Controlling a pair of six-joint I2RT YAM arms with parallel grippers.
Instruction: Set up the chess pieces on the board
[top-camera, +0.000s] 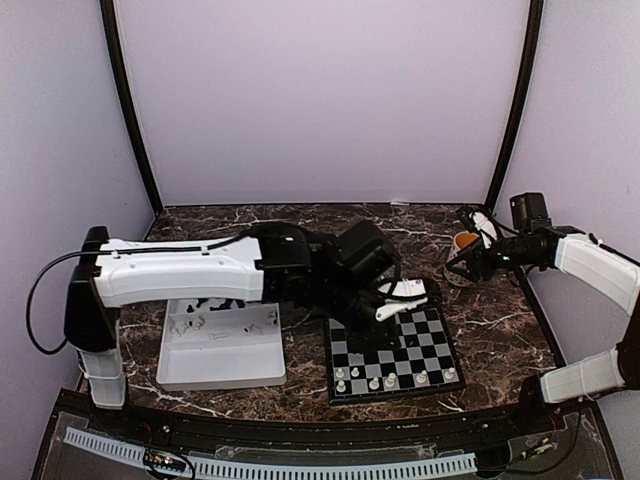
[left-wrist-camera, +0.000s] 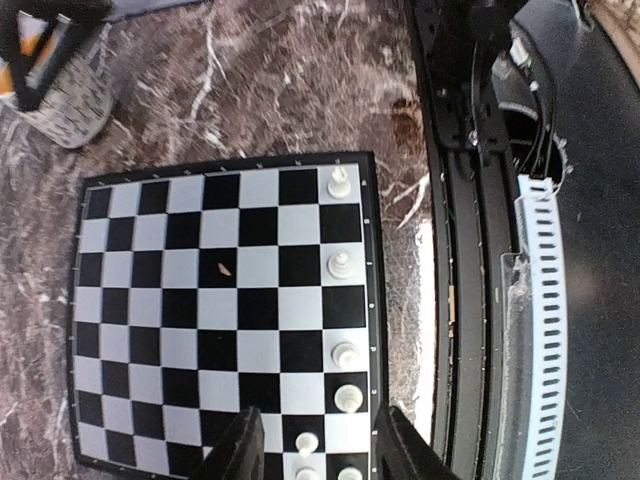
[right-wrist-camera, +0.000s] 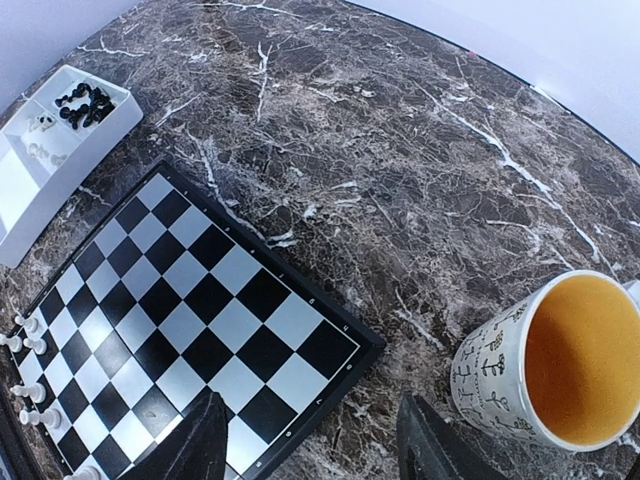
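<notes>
The chessboard (left-wrist-camera: 218, 300) has several white pieces along one edge, such as a white piece (left-wrist-camera: 344, 356). My left gripper is raised over that edge, open, with white pieces visible below between its fingers and none held. My right gripper hangs open between the board and a patterned cup (right-wrist-camera: 490, 375), empty. A white tray (right-wrist-camera: 25, 180) holds black pieces (right-wrist-camera: 85, 105) in one compartment and white pieces in others. In the top view the left arm hides part of the board and tray.
The marble table (right-wrist-camera: 380, 170) is clear behind the board. The cup stands at the right, near the right arm. Walls (top-camera: 330, 100) bound the table at the back and sides.
</notes>
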